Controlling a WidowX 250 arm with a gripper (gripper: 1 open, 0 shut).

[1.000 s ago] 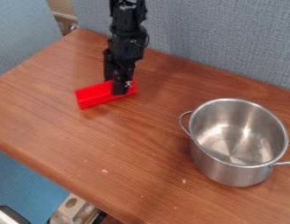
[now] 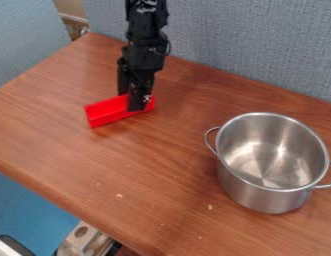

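A red elongated block (image 2: 108, 112) lies on the wooden table in the left-middle of the camera view. My black gripper (image 2: 136, 98) reaches down from above onto the block's right end and is shut on it; the fingertips partly hide that end. A steel pot (image 2: 268, 165) with two side handles stands upright to the right, apart from the block and the gripper.
The wooden table (image 2: 128, 190) is clear in the front left and middle. A grey padded wall (image 2: 255, 45) runs along the back. Blue surfaces show beyond the left edges, with a small metal fitting at the bottom left.
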